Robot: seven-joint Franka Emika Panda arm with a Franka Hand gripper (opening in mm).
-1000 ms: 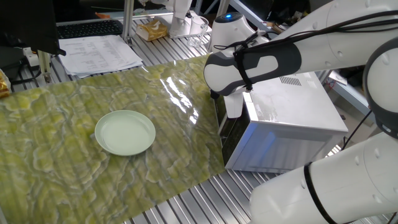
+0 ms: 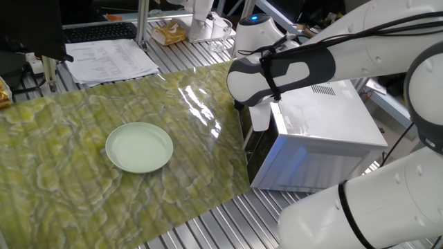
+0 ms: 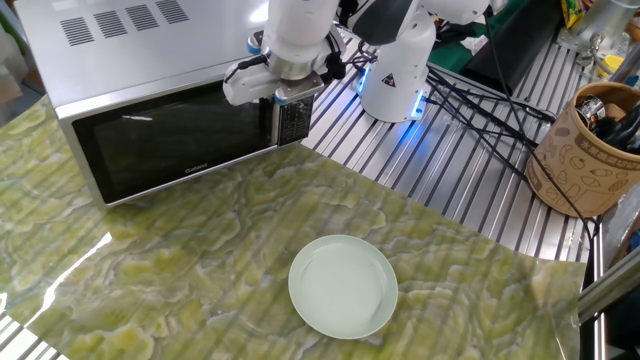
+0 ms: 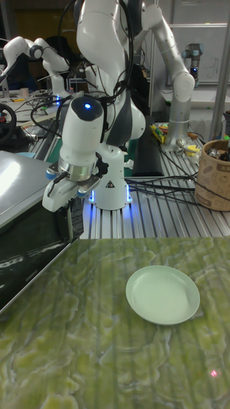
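A silver microwave with a dark glass door stands at the back left in exterior view 2; its door looks shut. Near the right side of that door, at the vertical handle, is my gripper, pointing down in front of the control panel. The white hand hides most of its fingers, so whether they grip the handle does not show. In exterior view 3 the gripper is again at the handle end of the door. An empty pale green plate lies flat on the marbled green mat, well apart from the gripper.
Papers and a keyboard lie beyond the mat in exterior view 1. A patterned brown bucket filled with items stands at the right in exterior view 2, with cables nearby. Between microwave and plate, the mat is clear.
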